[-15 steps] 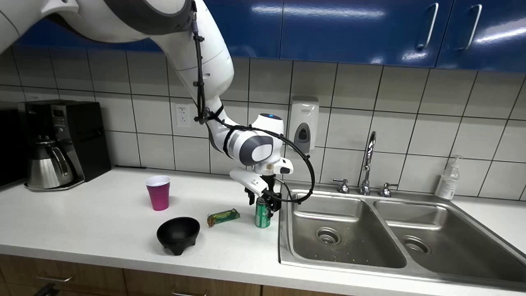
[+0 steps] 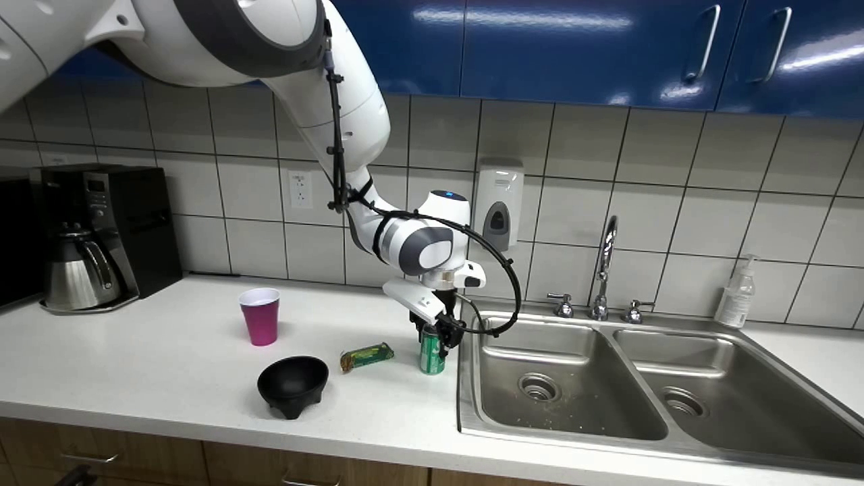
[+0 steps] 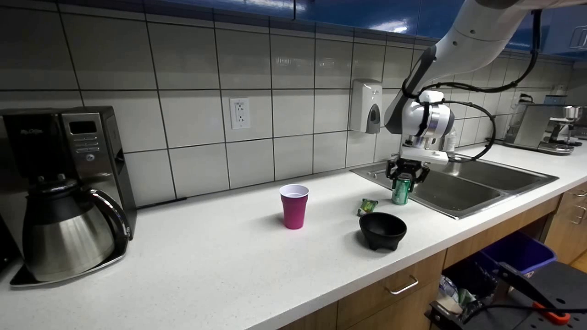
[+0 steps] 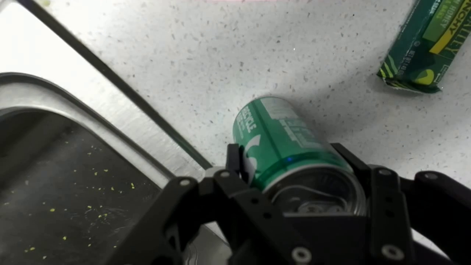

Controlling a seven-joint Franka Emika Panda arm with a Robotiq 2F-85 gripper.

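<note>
A green soda can (image 2: 433, 356) stands upright on the white counter, just left of the sink. My gripper (image 3: 407, 175) points down over it and is shut on its upper part. In the wrist view, one black finger lies on each side of the can (image 4: 276, 132), near its top rim; the can's lid faces the camera and its lower edge is partly hidden by the gripper. The can's base appears to rest on the counter.
A green snack bar (image 2: 366, 356) lies left of the can. Farther left are a black bowl (image 2: 292, 385) and a magenta cup (image 2: 260, 316). The steel sink (image 2: 470, 397) borders the can's right side. A coffee maker (image 2: 133, 227) fills the far left; the counter between is clear.
The gripper's fingers have closed in on the can's sides, and the arm has shifted slightly to the right. The can, bar, bowl and cup look unmoved.
</note>
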